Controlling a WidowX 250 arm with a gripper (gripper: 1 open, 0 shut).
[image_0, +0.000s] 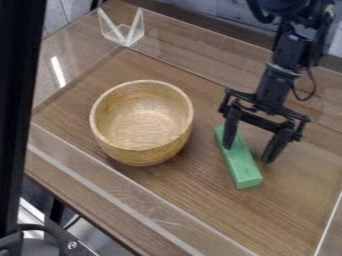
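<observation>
A green oblong block (242, 165) lies on the wooden table at the centre right. My black gripper (251, 145) stands open over it, one finger by the block's upper end and the other to the right of it. Left of them sits a round tan bowl (140, 147), empty.
The wooden table (107, 210) has bare room at the front and the back left. A small clear plastic object (123, 30) is at the far back left. Dark equipment stands along the left edge.
</observation>
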